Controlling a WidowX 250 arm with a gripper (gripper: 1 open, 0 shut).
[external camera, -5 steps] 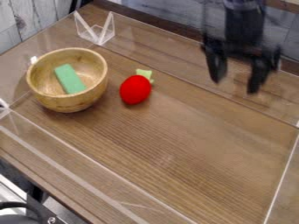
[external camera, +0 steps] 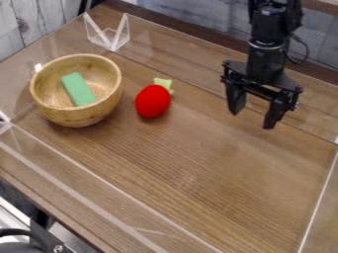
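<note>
My black gripper is at the upper right, held above the tan tabletop, its fingers open with nothing visible between them. Left of it on the table lie a red oval object and a small pale yellow-green piece just behind that. At the left stands a tan bowl with a green block inside.
A clear plastic V-shaped piece sits at the back left. The front and middle of the table are clear, as is the space around the gripper.
The gripper was blurred a second ago and is clearer now. The objects on the table look unmoved.
</note>
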